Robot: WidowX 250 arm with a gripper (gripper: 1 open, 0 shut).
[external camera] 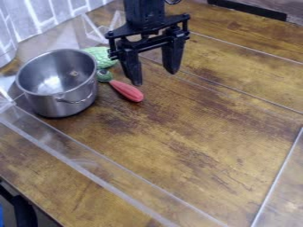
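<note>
The black gripper (153,58) hangs above the wooden table (201,151), open, with its two fingers spread wide and nothing seen between them. Below its left finger lies a red, elongated object (127,90), angled toward the viewer. A green, leafy-looking object (99,56) lies behind that, partly hidden by the gripper. A steel pot (56,82) with side handles stands at the left.
Clear plastic strips or edging run along the table's left side and across its right. A dark object (12,206) shows at the lower left corner. The middle and right of the table are otherwise clear.
</note>
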